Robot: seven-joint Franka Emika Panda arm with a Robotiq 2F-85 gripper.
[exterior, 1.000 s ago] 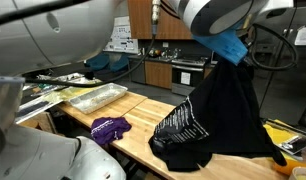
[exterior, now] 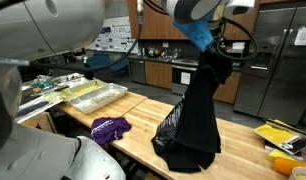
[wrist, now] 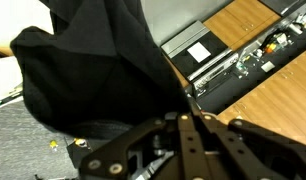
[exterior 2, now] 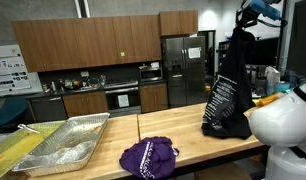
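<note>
A black cloth with white lettering [exterior: 193,120] hangs from my gripper [exterior: 219,60], which is shut on its upper part high above the table. Its lower end rests in folds on the wooden tabletop. In the second exterior view the cloth [exterior 2: 228,98] hangs at the right, below the arm's end. Black fabric [wrist: 88,70] fills much of the wrist view and hides the fingertips. A crumpled purple cloth [exterior 2: 149,158] lies on the table, apart from the black one.
A foil tray in a clear bin [exterior 2: 63,145] stands at the table's left, beside a yellow item [exterior 2: 18,150]. Yellow and white items [exterior: 281,137] lie at the right end. Bare tabletop [exterior: 143,115] shows between the cloths and the bin.
The arm's end has moved left in exterior view 1, carrying the black cloth's top. The hanging part has swung left and narrowed, uncovering table at the right. The purple cloth has stayed put.
</note>
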